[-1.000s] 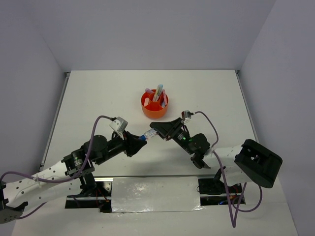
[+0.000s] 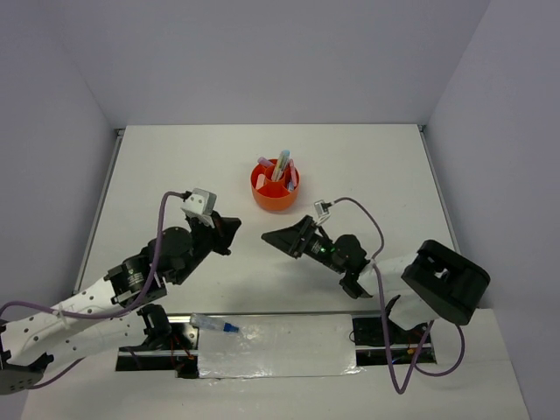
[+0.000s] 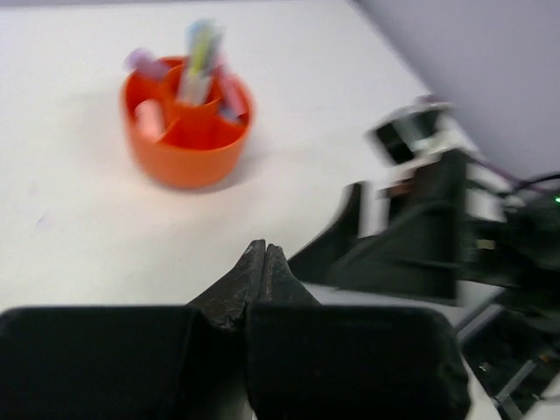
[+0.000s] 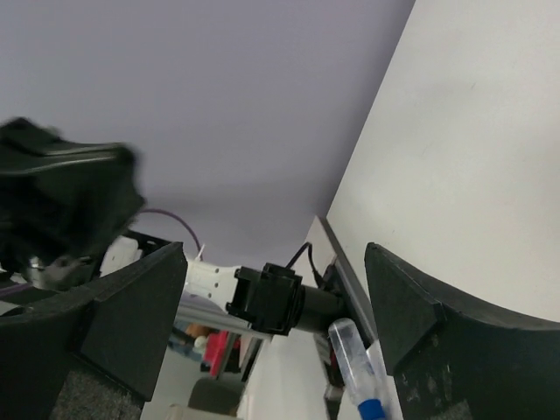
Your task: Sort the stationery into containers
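A clear tube with a blue cap (image 2: 213, 323) is at the table's front edge, over the silver sheet, away from both grippers. The same clear tube (image 4: 352, 352) shows low in the right wrist view. My left gripper is shut, its fingertips together with nothing between them. Facing it above the table, my right gripper (image 2: 279, 241) stands open; its fingers (image 4: 433, 337) are wide apart and empty. An orange divided holder (image 2: 275, 199) stands upright farther back, with several pens and markers (image 3: 201, 66) and a pink piece (image 3: 150, 120) inside.
The white tabletop (image 2: 184, 157) is bare around the holder. Grey walls (image 2: 490, 131) close off the sides and back. At the front edge, the silver sheet (image 2: 280, 346) lies between dark gaps beside the arm bases.
The clear tube was between the two grippers; now it is at the front edge, to the left. My left gripper has drawn back leftward and is now shut. Its fingers missed the clear tube when they closed, and caught nothing. The right gripper has shifted slightly.
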